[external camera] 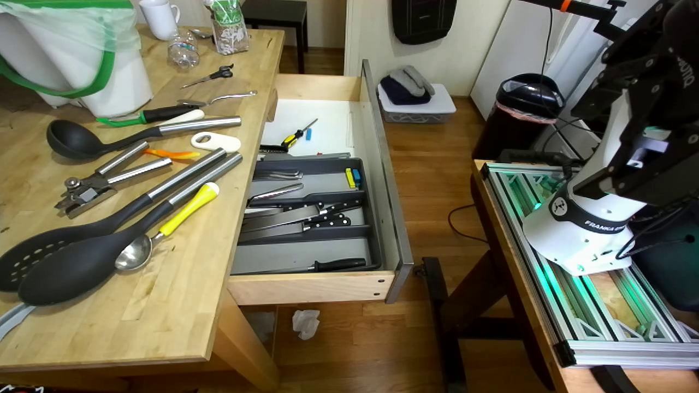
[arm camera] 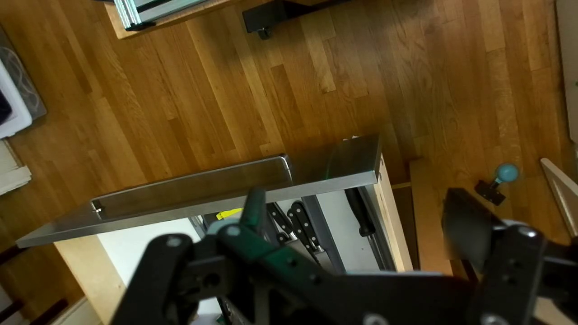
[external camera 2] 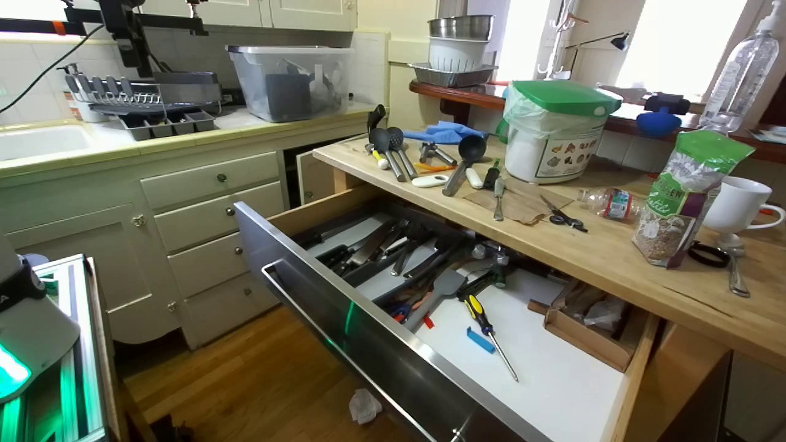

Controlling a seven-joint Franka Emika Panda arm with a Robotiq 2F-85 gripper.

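Note:
My gripper is open above the drawer's front, its two dark fingers wide apart with nothing held between them. Part of it also shows at the upper right of exterior view 1. The drawer (external camera: 386,196) stands pulled out from under the wooden counter, its metal front (external camera 2: 346,331) carrying a long bar handle (arm camera: 195,176). Inside, a grey tray (external camera: 374,222) holds several black-handled knives (external camera: 327,221). A yellow-black screwdriver (external camera 2: 479,317) and a small blue piece (external camera 2: 480,340) lie on the drawer's white floor.
On the counter (external camera: 164,314) lie a ladle (external camera: 75,138), a solid spoon (external camera: 85,262), a slotted spoon, a can opener (external camera: 92,190) and scissors (external camera: 213,76). A green-lidded bin (external camera 2: 552,140) stands behind them. Open floor (external camera: 426,164) separates the drawer from the robot's base.

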